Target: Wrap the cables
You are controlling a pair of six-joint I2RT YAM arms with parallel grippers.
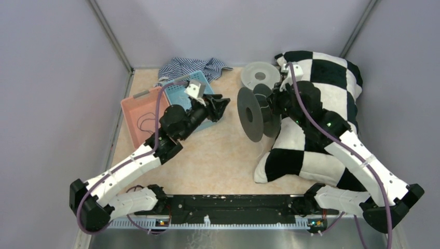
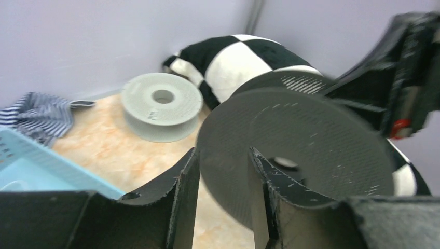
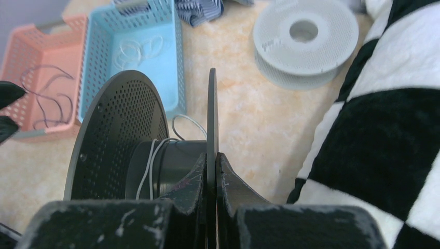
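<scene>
A dark grey spool (image 1: 250, 114) is held up off the table with its flanges upright. My right gripper is shut on its right flange (image 3: 212, 114), which shows edge-on between the fingers. Around the hub lies a pale cable (image 3: 151, 168), and a loose stretch of it curves up behind the hub. A thin pale end (image 1: 260, 149) hangs below the spool in the top view. To the left of the spool, apart from it, my left gripper stands part open with nothing between its fingers; the spool's left flange (image 2: 290, 124) is beyond them.
A pale grey spool (image 1: 260, 73) lies flat at the back. On the left stand a pink basket (image 1: 126, 116) with a dark cable and a blue basket (image 3: 180, 67) with pale cables. A striped cloth (image 1: 189, 67) lies behind them. A checkered cushion (image 1: 324, 93) fills the right side.
</scene>
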